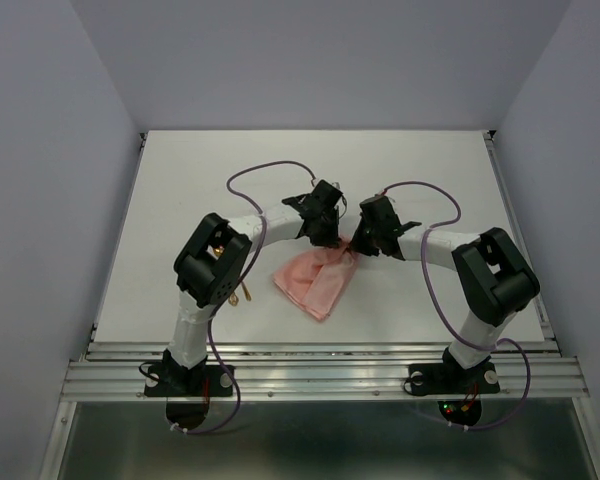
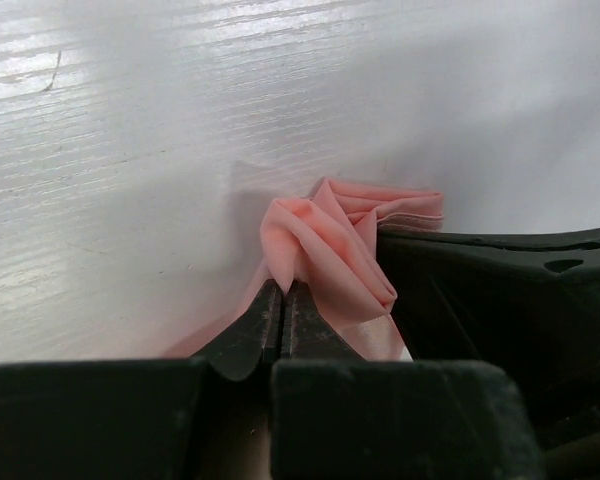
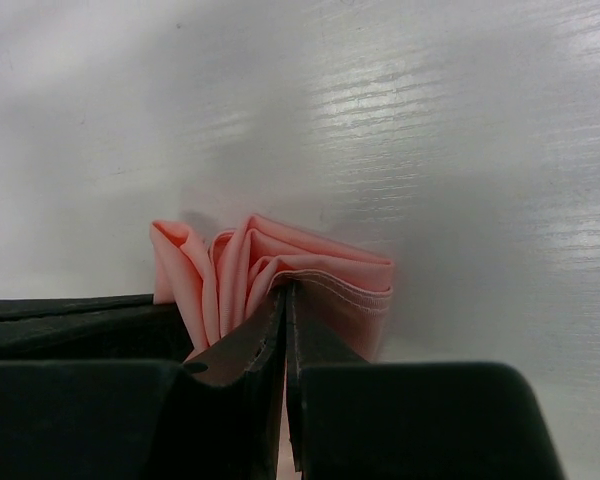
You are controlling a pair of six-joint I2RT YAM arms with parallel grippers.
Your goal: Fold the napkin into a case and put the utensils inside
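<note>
The pink napkin (image 1: 315,280) lies on the white table, its near part folded flat and its far end bunched up. My left gripper is shut on a bunched fold of the cloth at that far end. Just to the right, my right gripper is shut on a hemmed edge of the same napkin. The two grippers are close together, with gathered cloth between them. Gold utensils (image 1: 246,291) lie left of the napkin, partly covered by the left arm in the top view.
White table (image 1: 420,310) is bare in front of the right arm and along the back. Grey walls stand behind and at both sides. A metal rail (image 1: 320,368) runs along the front edge.
</note>
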